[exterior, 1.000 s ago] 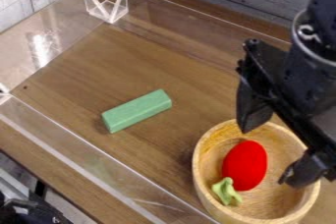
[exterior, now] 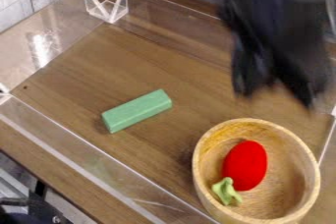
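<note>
A wooden bowl [exterior: 285,198] at the lower right holds a red vegetable-like toy [exterior: 246,163] with a pale green stem. A green block [exterior: 137,110] lies on the wooden surface to the left of the bowl. My gripper, a dark and heavily blurred shape at the upper right, is above and clear of the bowl; its fingertips and finger state cannot be made out.
Clear plastic walls edge the wooden board [exterior: 118,66] on the left and back. The middle of the board around the green block is free. A dark object sits at the bottom left corner.
My gripper has moved up and away from the bowl, which now shows fully with the red toy in it. The green block has not moved.
</note>
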